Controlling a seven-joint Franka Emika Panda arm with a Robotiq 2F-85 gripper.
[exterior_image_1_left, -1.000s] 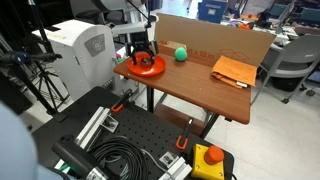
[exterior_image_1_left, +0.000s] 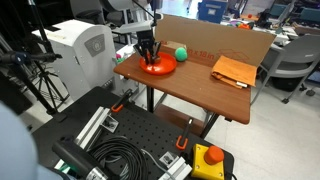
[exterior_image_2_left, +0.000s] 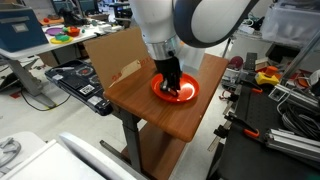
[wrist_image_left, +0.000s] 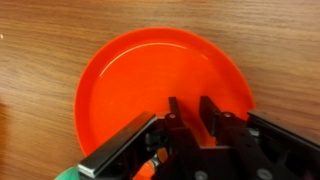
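Note:
A round red plate (exterior_image_1_left: 157, 66) lies at the left end of the wooden table, and it fills much of the wrist view as a shallow red disc (wrist_image_left: 150, 80). My gripper is over the plate, its dark fingers partly open. Red plate surface shows between the fingertips, with no object clearly held there. Whether the fingertips touch the plate cannot be made out. In the second exterior view, the gripper (exterior_image_2_left: 160, 86) covers part of the plate (exterior_image_2_left: 183, 88).
A green ball-like object (exterior_image_1_left: 181, 53) stands behind the plate. An orange cloth (exterior_image_1_left: 234, 71) lies flat farther right. Bare tabletop (exterior_image_1_left: 205, 88) lies between plate and cloth. A cardboard panel (exterior_image_1_left: 225, 42) borders the table's back.
Over the plate, my gripper has shifted slightly. The green object and orange cloth appear to stay in place, but the plate has moved to the right.

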